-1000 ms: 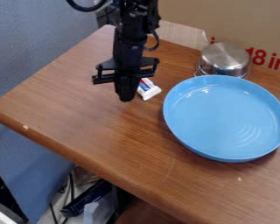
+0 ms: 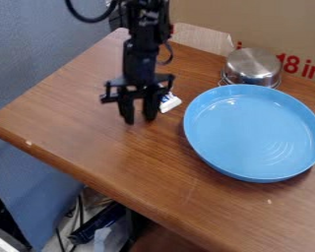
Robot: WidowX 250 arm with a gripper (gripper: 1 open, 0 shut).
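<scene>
My black gripper (image 2: 138,108) hangs low over the wooden table, left of the blue plate. Its two fingers point down and appear apart, though they are blurred. A small white packet or tube (image 2: 169,102) lies just behind and right of the fingers, partly hidden by the gripper; whether anything is between the fingers is unclear. The blue plate (image 2: 252,133) rests on the right side of the table.
A steel pot (image 2: 252,65) stands behind the plate, near a cardboard box (image 2: 291,30) at the back. The table (image 2: 82,128) is clear to the left and front. Clutter lies below the table's left edge.
The gripper has moved a little left and down, and its fingers look farther apart. The white packet is more covered by the gripper than a second ago.
</scene>
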